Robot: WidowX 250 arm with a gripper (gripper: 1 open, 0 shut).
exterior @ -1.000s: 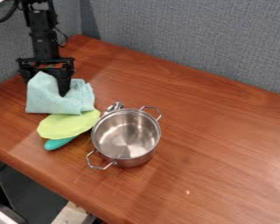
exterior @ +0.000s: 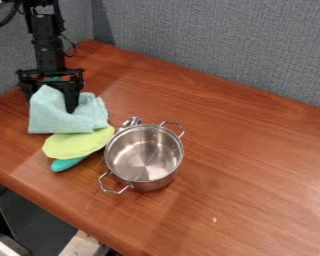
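My black gripper point(exterior: 52, 86) reaches down from the top left onto a pale mint cloth point(exterior: 72, 116), its fingers among the raised folds at the cloth's upper left. Whether the fingers are open or shut on it cannot be made out. Just in front of the cloth lie a pale yellow-green flat round piece point(exterior: 75, 143) and a teal object point(exterior: 64, 164) partly under it.
A steel pot point(exterior: 144, 157) with two handles stands right of these pieces, with a small metal object point(exterior: 131, 122) behind it. The wooden table point(exterior: 243, 130) is clear across its right and back. Grey padded walls border it behind and at left.
My gripper and the top of the cloth have shifted very slightly; the other things have not moved.
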